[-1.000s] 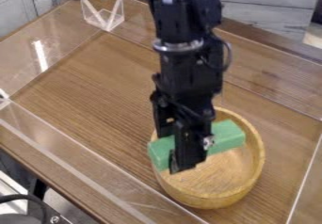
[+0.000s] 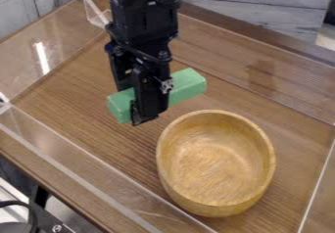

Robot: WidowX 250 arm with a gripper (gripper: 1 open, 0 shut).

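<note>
The black gripper [image 2: 141, 88] hangs over the wooden tray floor in the upper middle of the camera view, shut on a green block [image 2: 178, 88]. The block is held tilted, partly hidden behind the fingers. Below and to the right of it is a tan round bowl [image 2: 216, 168], which looks empty.
The wooden tray [image 2: 66, 129] has clear floor to the left and to the right. A clear plastic piece [image 2: 98, 7] is at the upper left. Black cables lie at the lower left corner, and a pale marbled surface is beyond the back edge.
The gripper has lifted the green block up and back, out of the bowl to a place above and left of it. The bowl now shows empty.
</note>
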